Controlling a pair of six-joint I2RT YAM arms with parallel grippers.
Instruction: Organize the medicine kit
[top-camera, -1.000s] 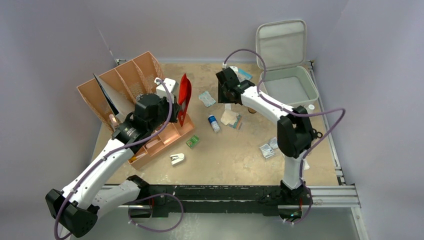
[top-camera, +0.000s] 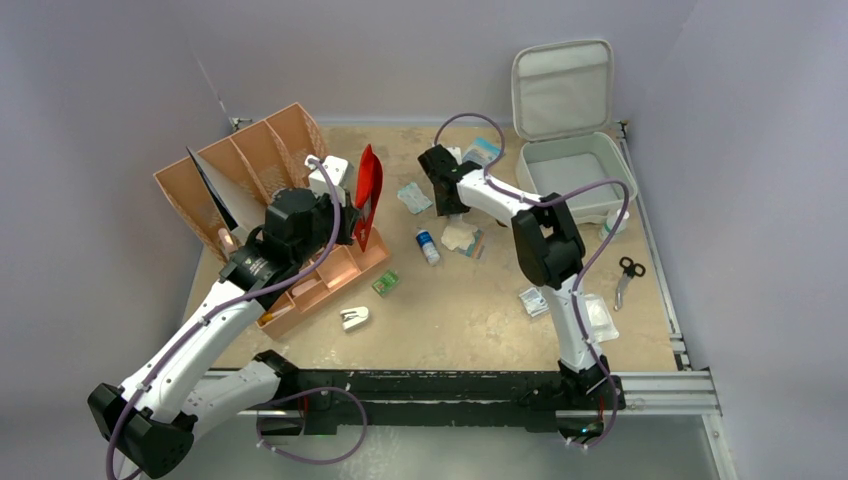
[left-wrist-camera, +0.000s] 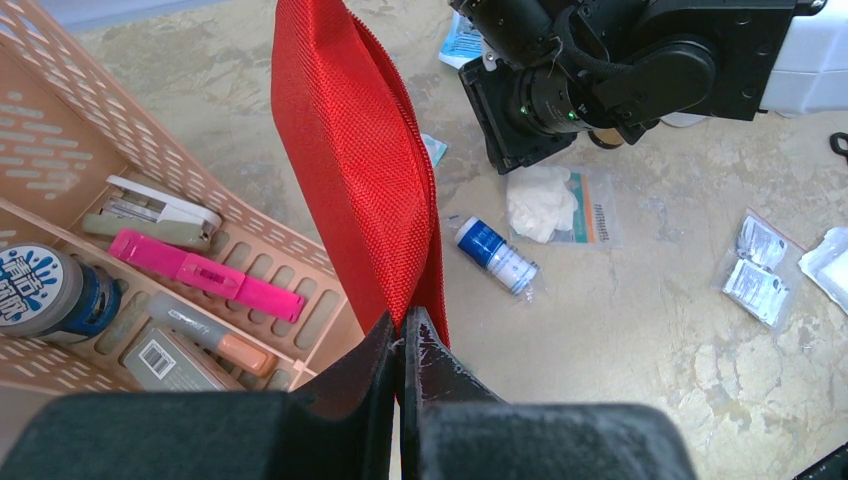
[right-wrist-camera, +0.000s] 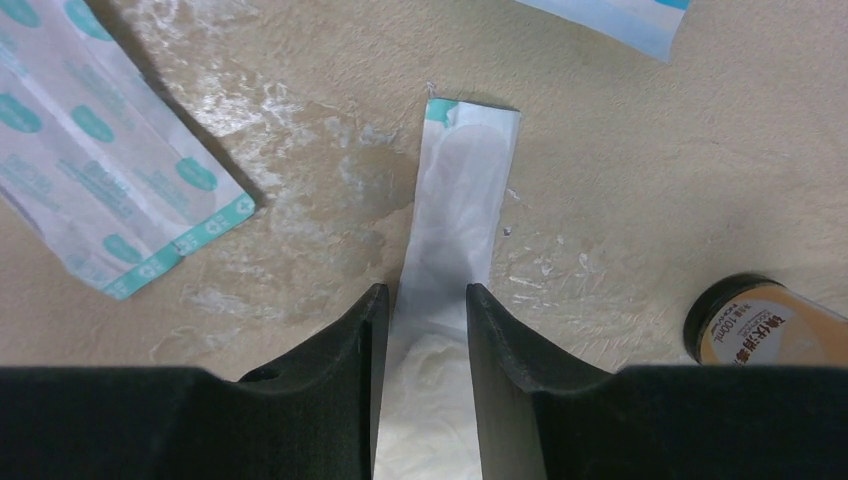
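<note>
My left gripper is shut on the edge of a red fabric pouch (left-wrist-camera: 355, 150), which hangs up from its fingertips beside the peach organizer (top-camera: 375, 252). Low over the table, my right gripper has its fingers parted around a narrow white wrapped strip (right-wrist-camera: 455, 190); whether they touch it I cannot tell. A crumpled white piece (right-wrist-camera: 430, 415) lies at the strip's near end, partly between the fingers. To the left in the right wrist view is a white-and-teal packet (right-wrist-camera: 110, 150). The open pale case (top-camera: 575, 165) stands empty at the back right.
A blue-and-white bottle (top-camera: 427, 247), a green box (top-camera: 385, 283) and a white stapler (top-camera: 355, 318) lie mid-table. A brown-capped bottle (right-wrist-camera: 765, 325) is right of the strip. Scissors (top-camera: 627, 280) and small packets (top-camera: 535, 301) lie to the right.
The right arm has shifted left and its gripper has come down over the white strip. The left arm and red pouch have stayed still.
</note>
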